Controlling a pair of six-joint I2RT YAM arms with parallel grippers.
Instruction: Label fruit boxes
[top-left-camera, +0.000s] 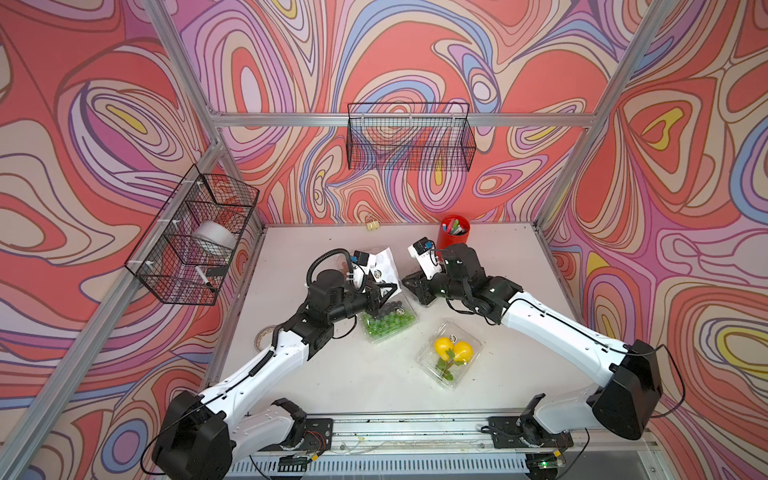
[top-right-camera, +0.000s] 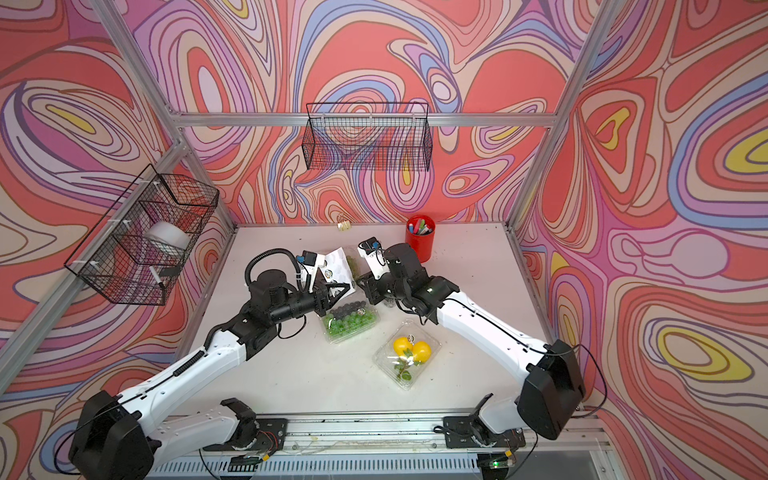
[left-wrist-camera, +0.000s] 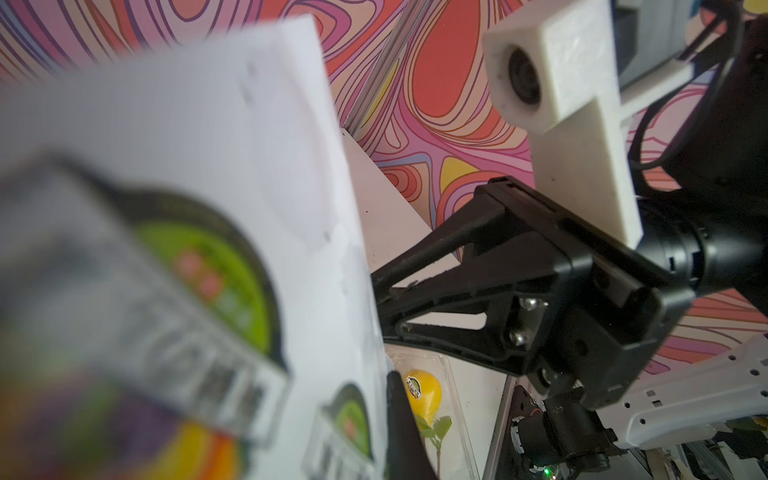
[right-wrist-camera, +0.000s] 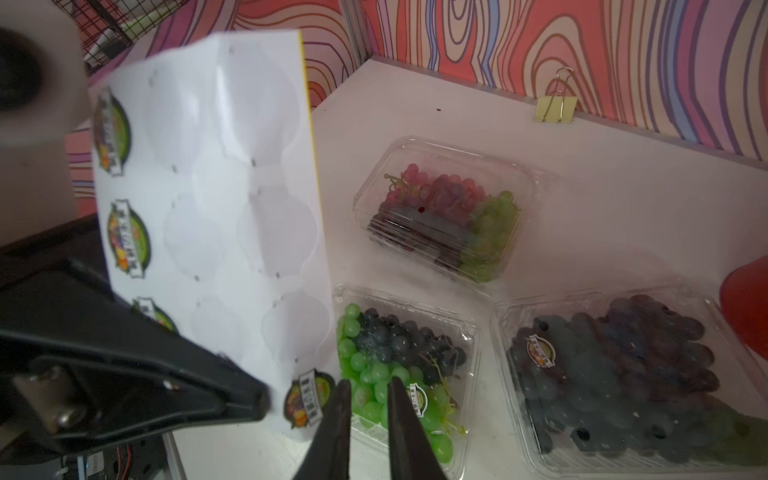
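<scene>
My left gripper (top-left-camera: 385, 289) is shut on a white sticker sheet (right-wrist-camera: 208, 200) with round fruit labels and empty spots. My right gripper (top-left-camera: 412, 284) is just right of the sheet; in the right wrist view its fingertips point up from the bottom edge beside the sheet's lower corner, with a narrow gap between them. Below are grape boxes: green-and-black (right-wrist-camera: 376, 360) and dark (right-wrist-camera: 608, 376), both bearing a label, and a mixed one (right-wrist-camera: 444, 208) behind, with no label visible. A box of yellow fruit (top-left-camera: 449, 353) with a label lies nearer the front right.
A red cup with markers (top-left-camera: 453, 237) stands at the back right, a binder clip (right-wrist-camera: 555, 108) at the back edge. Wire baskets hang on the left (top-left-camera: 192, 240) and back (top-left-camera: 410, 140) frame. The table's right part is otherwise clear.
</scene>
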